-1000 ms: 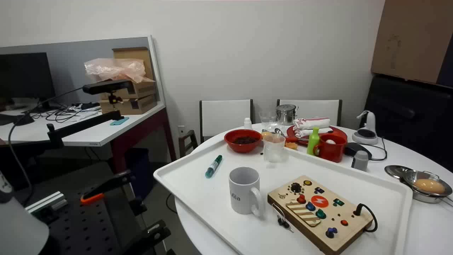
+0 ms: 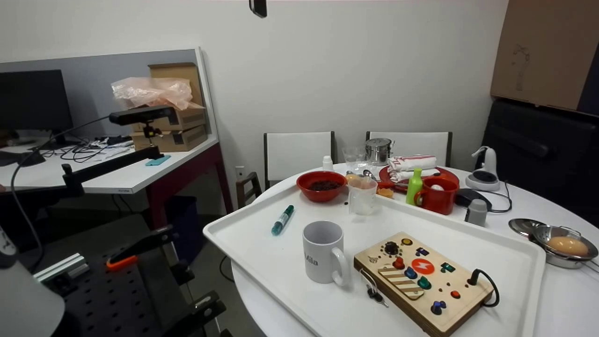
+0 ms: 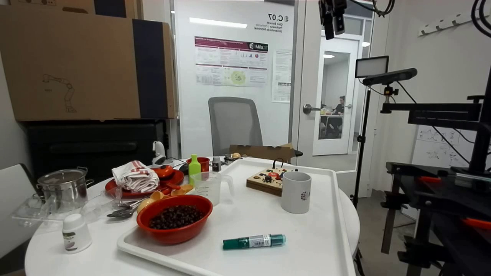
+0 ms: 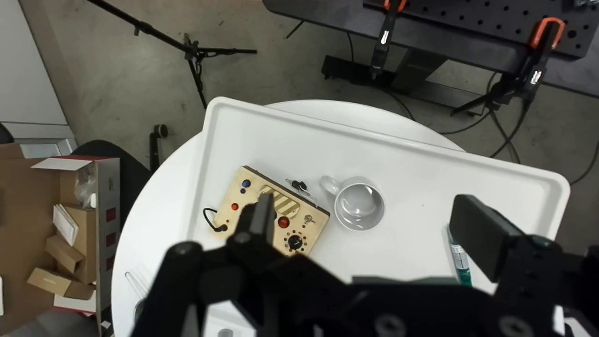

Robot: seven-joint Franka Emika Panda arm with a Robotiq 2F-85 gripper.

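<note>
High above the table, my gripper (image 3: 334,30) is open with nothing between its fingers; in exterior view 1 only a dark tip of it shows at the top edge. Looking down in the wrist view, both dark fingers (image 4: 476,236) stand wide apart. A white mug (image 2: 323,252) sits upright on the white tray (image 2: 252,238), its handle towards a wooden switch box (image 2: 427,283). The teal marker (image 3: 254,241) lies on the tray near a red bowl (image 3: 175,220) of dark beans. Part of the switch box is hidden by a finger in the wrist view.
A clear measuring cup (image 3: 207,188) stands beside the bowl. A green bottle (image 2: 414,187), red mug (image 2: 441,194), red plate with a cloth (image 2: 412,164) and steel pot (image 2: 379,150) crowd the table's back. Free tray surface lies between marker and mug.
A dark gripper tip has entered the top of exterior view 1, where it was absent before. The objects on the table appear unmoved.
</note>
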